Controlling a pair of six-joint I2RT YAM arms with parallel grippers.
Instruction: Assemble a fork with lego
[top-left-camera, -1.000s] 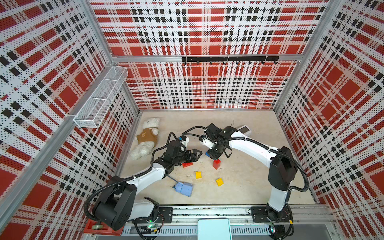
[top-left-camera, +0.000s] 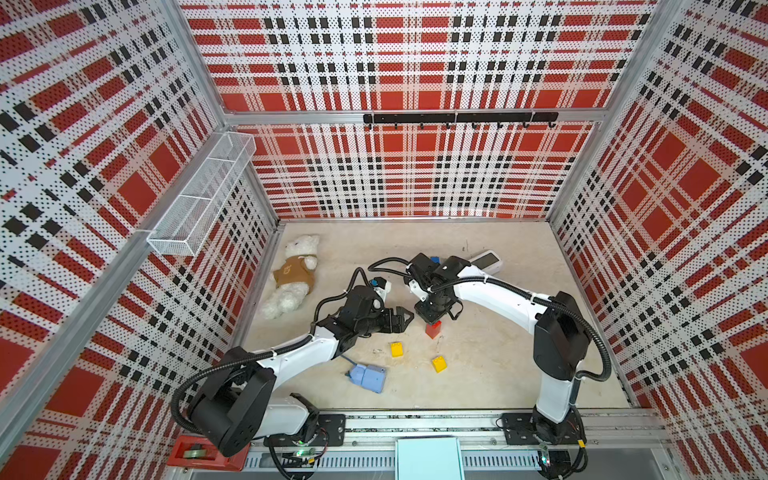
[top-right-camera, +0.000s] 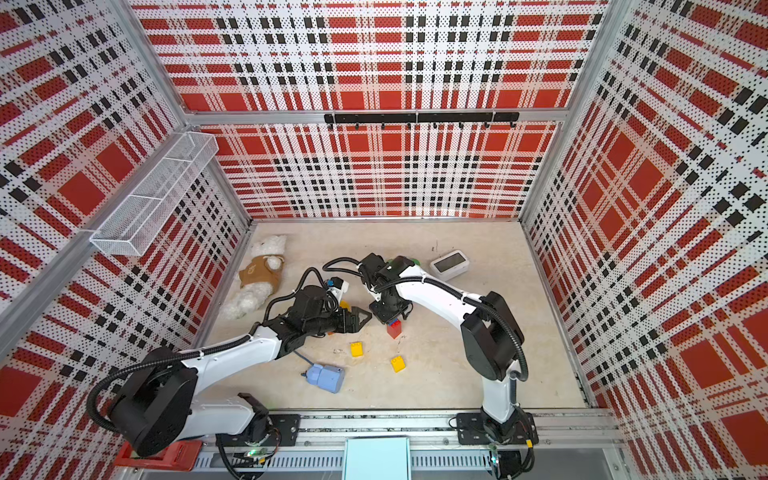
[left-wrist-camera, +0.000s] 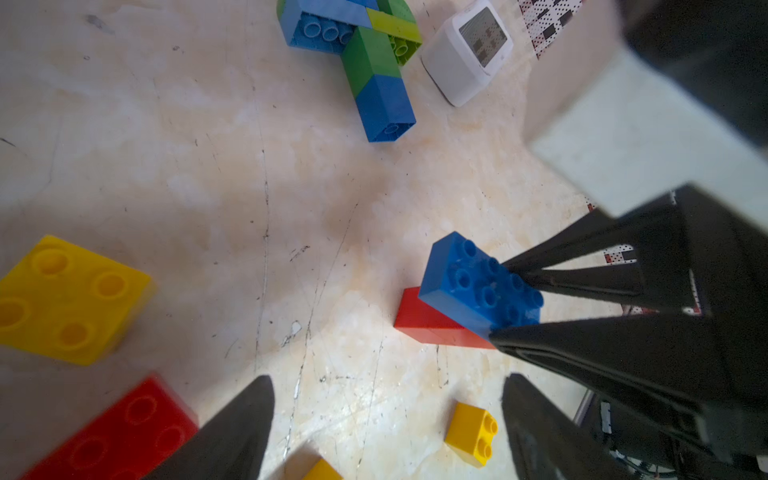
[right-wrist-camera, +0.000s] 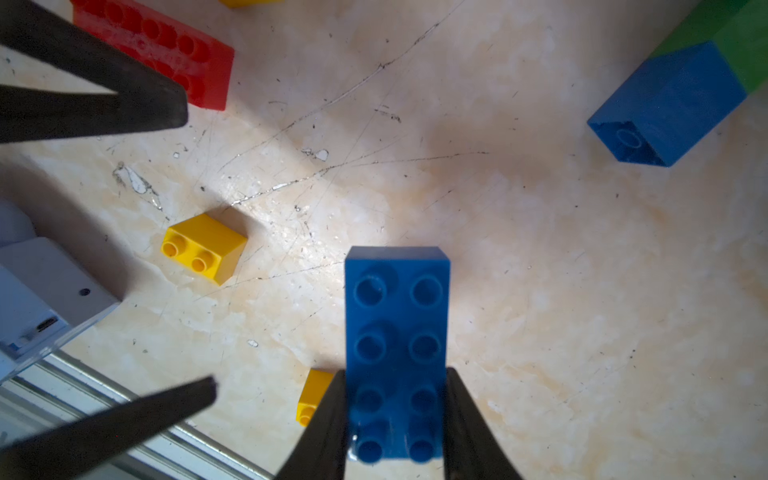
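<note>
A blue brick (right-wrist-camera: 397, 312), studs facing the camera, is gripped between the fingers of my right gripper. Behind it in the left wrist view a red brick (left-wrist-camera: 436, 320) shows; whether the two touch cannot be told. My left gripper stands open with nothing between its fingers, just left of the right one in the top left view (top-left-camera: 408, 317). A joined piece of green, blue and lime bricks (left-wrist-camera: 372, 64) rests on the table further back. Loose bricks lie around: a larger yellow one (left-wrist-camera: 72, 300), another red one (left-wrist-camera: 120, 432) and small yellow ones (right-wrist-camera: 204, 248).
A white device with a screen (top-right-camera: 449, 264) stands at the back right. Towards the front left is a light blue box (top-left-camera: 366, 377), and a plush toy (top-left-camera: 294, 276) lies at the left. The table's right side is clear.
My left gripper has moved right and slightly towards the front, closer to the right gripper. The right arm has shifted only slightly, and the blue brick is now hidden in the top left view.
</note>
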